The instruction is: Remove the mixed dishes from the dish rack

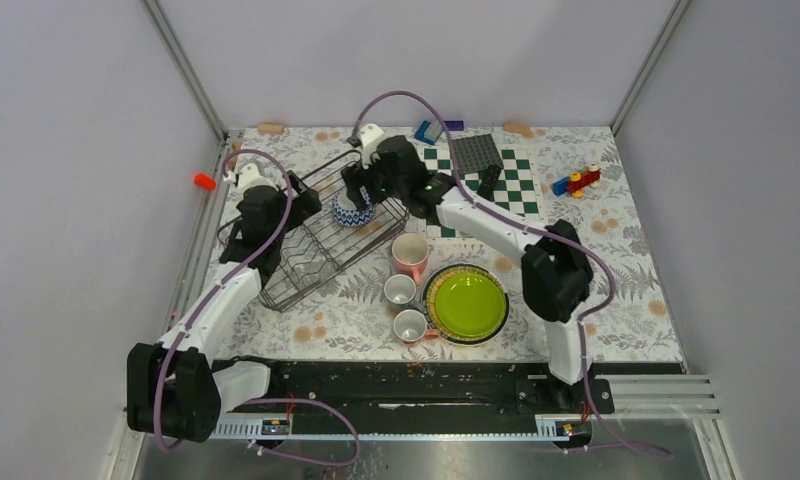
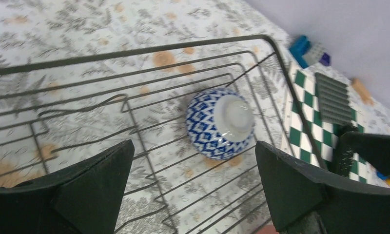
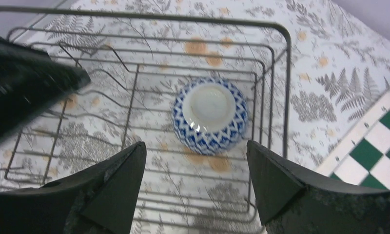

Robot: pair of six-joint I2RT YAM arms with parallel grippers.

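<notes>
A blue-and-white patterned bowl (image 1: 352, 212) lies upside down in the far right part of the wire dish rack (image 1: 328, 258). Both wrist views show the bowl whole, its pale base facing up (image 3: 213, 102). Over the left side of the rack, my left gripper (image 1: 310, 200) is open, apart from the bowl, with nothing between its fingers. My right gripper (image 1: 354, 186) hangs above the bowl, its fingers (image 3: 107, 187) spread and empty. In the right wrist view the bowl appears beyond the gap between them.
A pink mug (image 1: 410, 252), two smaller cups (image 1: 400, 290) (image 1: 410, 326) and a stack of plates topped by a green plate (image 1: 468, 305) stand right of the rack. A checkered board (image 1: 517, 185) lies behind them. The table's right side is mostly clear.
</notes>
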